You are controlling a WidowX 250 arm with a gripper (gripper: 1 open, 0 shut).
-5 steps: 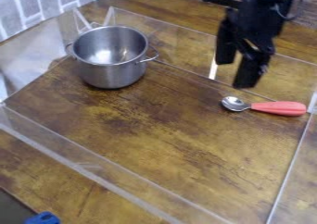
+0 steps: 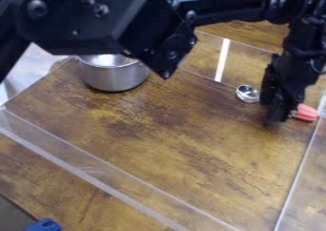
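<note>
My black gripper (image 2: 275,103) is low at the right of the table, over a spoon with a red handle (image 2: 304,113); the spoon's silver bowl (image 2: 249,93) shows to the left of the fingertips. The handle's middle is hidden behind the fingers, and I cannot tell whether they hold it. A steel pot (image 2: 112,76) stands at the upper left, partly hidden by the arm.
The wooden table (image 2: 128,149) is clear in the middle and front. Clear plastic edging runs along the left and right. A blue object (image 2: 42,224) lies at the bottom left corner.
My gripper has come down and slightly right onto the spoon, and the arm now covers the top of the view and part of the pot. The spoon's bowl appears shifted slightly right and up.
</note>
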